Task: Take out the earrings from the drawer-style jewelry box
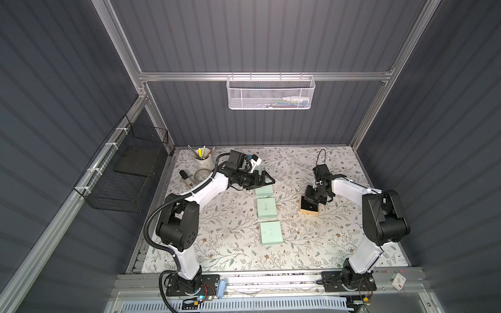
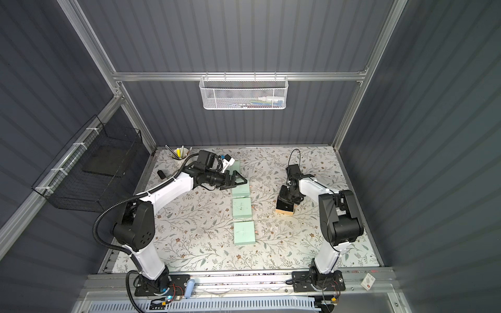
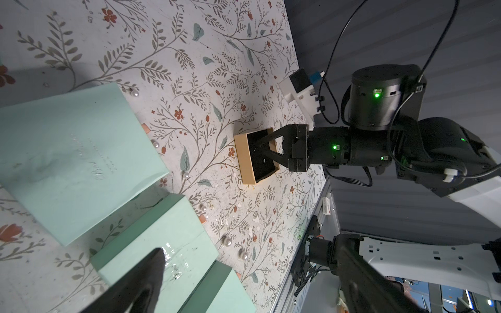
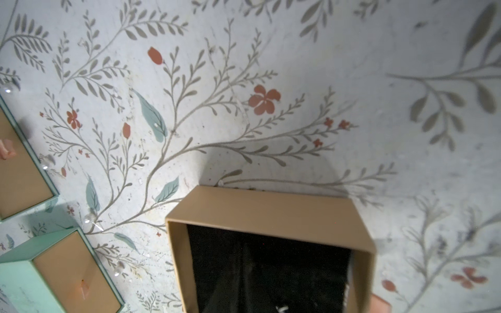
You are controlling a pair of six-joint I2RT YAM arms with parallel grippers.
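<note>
A tan drawer (image 4: 276,214) with a black lining lies detached on the patterned table, right of the green boxes. A small pale speck, perhaps an earring (image 4: 281,309), shows on its lining at the bottom edge of the right wrist view. Into this drawer reaches my right gripper, its fingers shut and their tips over the lining. Whether anything thin is between those tips is too small to tell. My left gripper (image 1: 264,180) stands open above the back green box, holding nothing.
Green jewelry boxes, including the middle one (image 1: 266,207) and the front one (image 1: 271,232), line the table's centre. A pen cup (image 1: 204,159) and a grey round object (image 1: 202,175) sit at the back left. Open table lies around the drawer's front and right.
</note>
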